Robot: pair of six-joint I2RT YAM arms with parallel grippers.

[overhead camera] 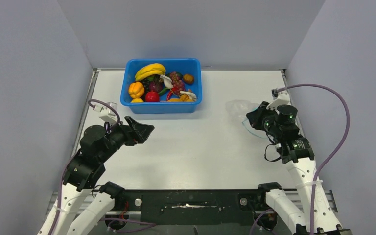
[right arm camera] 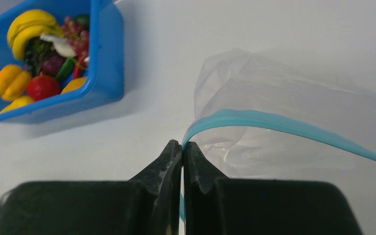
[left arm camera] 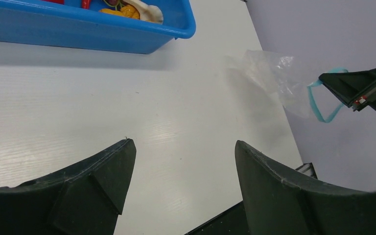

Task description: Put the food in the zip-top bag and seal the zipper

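A clear plastic bag with a light blue band (right arm camera: pixel 254 117) hangs from my right gripper, which is shut on that band near one end. In the left wrist view the bag's clear film (left arm camera: pixel 279 78) spreads out to the left of the right fingers (left arm camera: pixel 345 88), above the table's right side. My left gripper stands part open with nothing between its fingers, over the left part of the table. Bananas (overhead camera: pixel 150 71), a yellow pepper (overhead camera: pixel 136 90), a tomato (overhead camera: pixel 152 96) and other food lie in a blue bin (overhead camera: pixel 161 110) at the back.
The white table (overhead camera: pixel 200 152) is bare in the middle, between both arms and in front of the bin. Grey walls rise at the back and both sides; the right wall is close to the right arm.
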